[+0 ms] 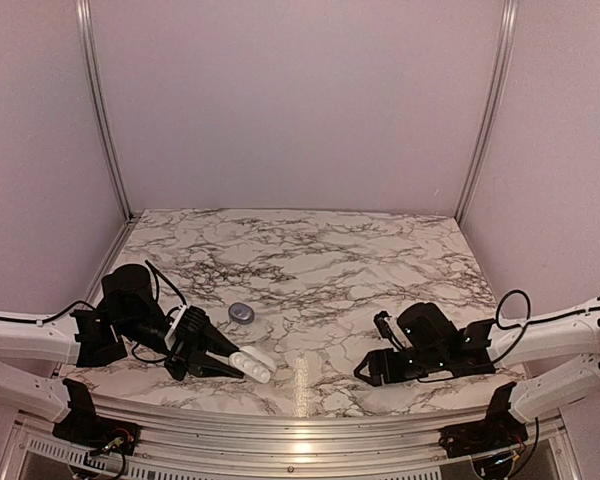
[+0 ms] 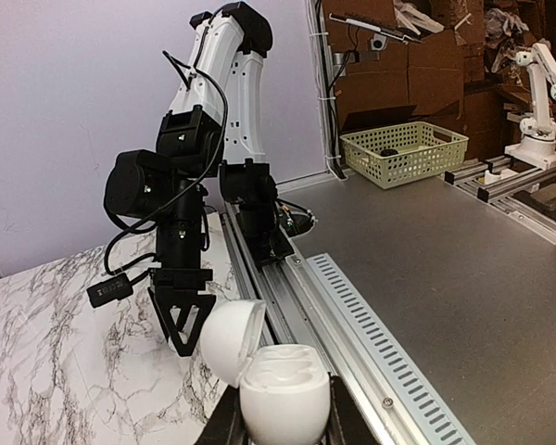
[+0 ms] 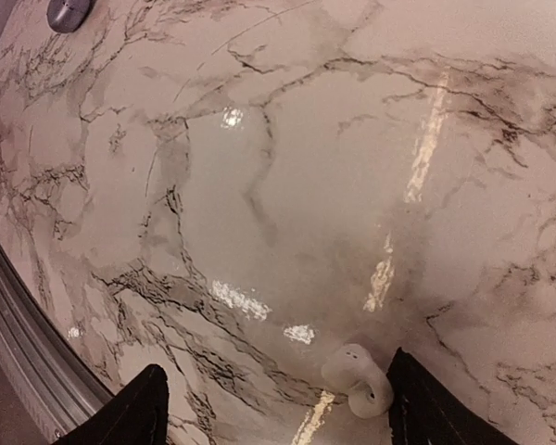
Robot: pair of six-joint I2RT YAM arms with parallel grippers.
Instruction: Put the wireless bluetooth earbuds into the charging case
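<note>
My left gripper (image 1: 235, 363) is shut on the white charging case (image 2: 284, 394), which is held above the table with its lid (image 2: 232, 340) open. My right gripper stands open low over the marble table at the front right. In the right wrist view a white earbud (image 3: 357, 375) lies between its fingers, beside the right-hand finger (image 3: 426, 413); whether they touch I cannot tell.
A grey round object (image 1: 241, 313) sits on the table behind the case. The middle and back of the marble table (image 1: 320, 260) are clear. An aluminium rail (image 1: 290, 430) runs along the front edge.
</note>
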